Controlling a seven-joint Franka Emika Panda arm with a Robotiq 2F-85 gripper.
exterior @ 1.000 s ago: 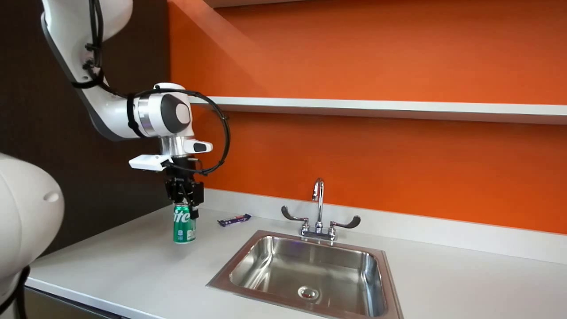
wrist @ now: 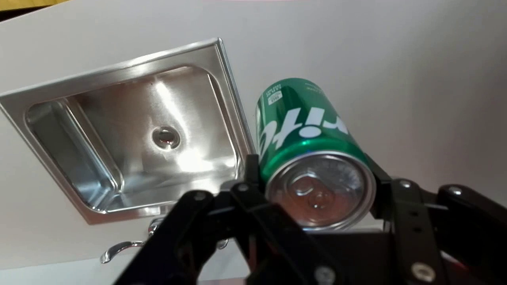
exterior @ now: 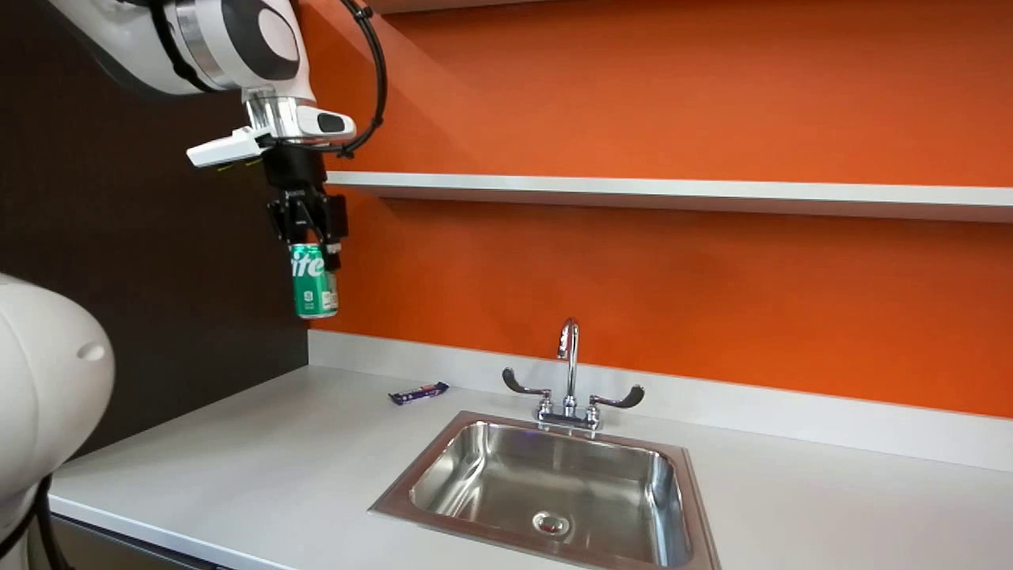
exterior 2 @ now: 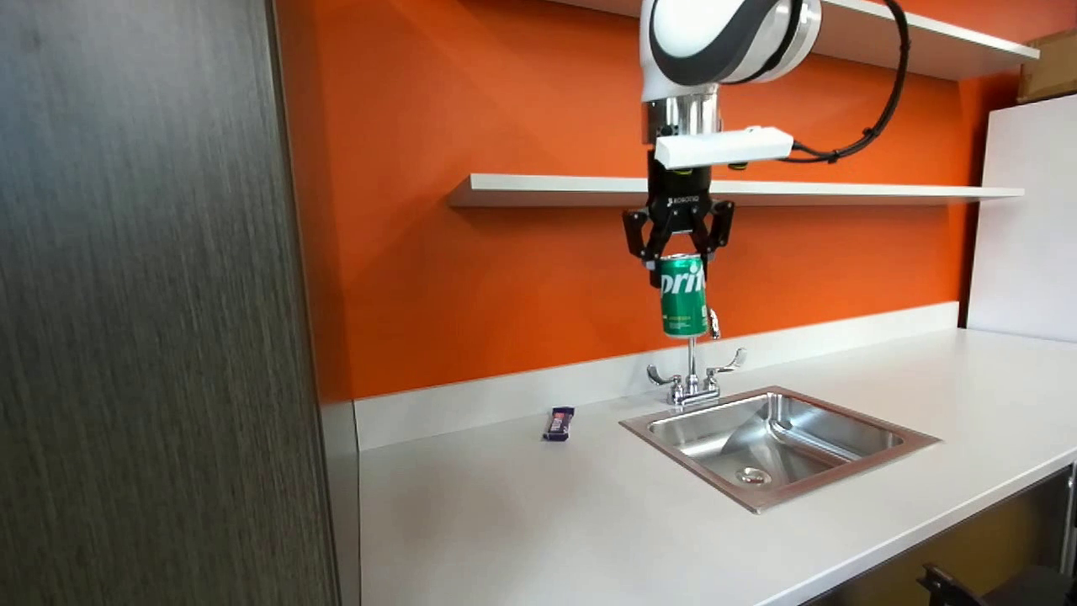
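Observation:
A green Sprite can [exterior: 311, 285] hangs upright in the air, well above the counter, with my gripper [exterior: 316, 248] shut on its upper part. From the other side, the can [exterior 2: 683, 300] shows between the two fingers of the gripper [exterior 2: 681, 264], its lower half free below them. Looking down in the wrist view, I see the lid and tab of the can [wrist: 309, 128], with a black finger on either side of it.
A purple-wrapped bar [exterior: 419, 393] lies on the counter [exterior: 237, 456] near the back wall. To its right are the steel sink [exterior: 546, 475] and faucet [exterior: 570, 370]. A white shelf [exterior: 665, 188] runs along the orange wall. The right counter is clear.
My arm has risen and shifted slightly left in exterior view 1, carrying the can from low over the counter to high above it. The bar and the sink have stayed put.

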